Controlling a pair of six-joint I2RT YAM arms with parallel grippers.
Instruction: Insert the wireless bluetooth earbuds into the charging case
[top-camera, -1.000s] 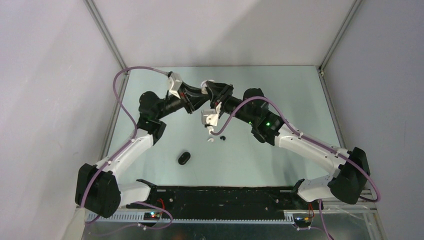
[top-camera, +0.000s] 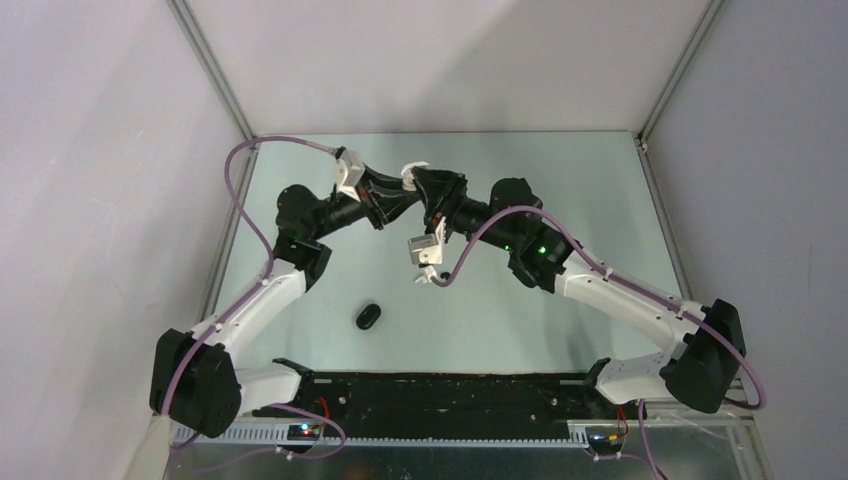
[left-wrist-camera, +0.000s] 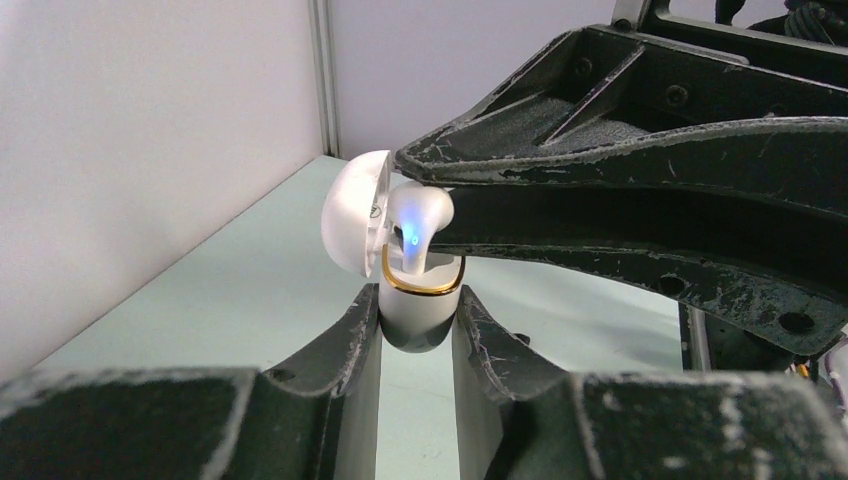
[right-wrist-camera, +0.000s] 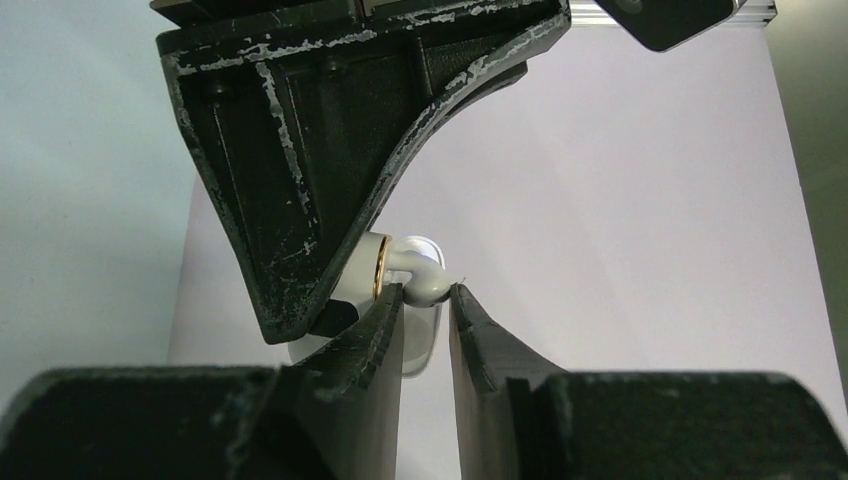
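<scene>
The white charging case (left-wrist-camera: 420, 320), lid (left-wrist-camera: 350, 210) open, is held upright in my left gripper, shut on its base. A white earbud (left-wrist-camera: 425, 210) with a blue light on it sits stem-down at the case's mouth. My right gripper is shut on that earbud's head, seen in the right wrist view with its stem toward the gold-rimmed opening. In the top view both grippers meet above the middle of the mat, the case (top-camera: 410, 175) partly hidden between them.
A black oval object (top-camera: 368, 316) lies on the pale mat (top-camera: 550, 330) at lower left of centre. Small items near the right arm's wrist are partly hidden. Walls surround the mat.
In the top view my right gripper and its wrist have shifted slightly toward the front, covering small items on the mat. The left arm is nearly still.
</scene>
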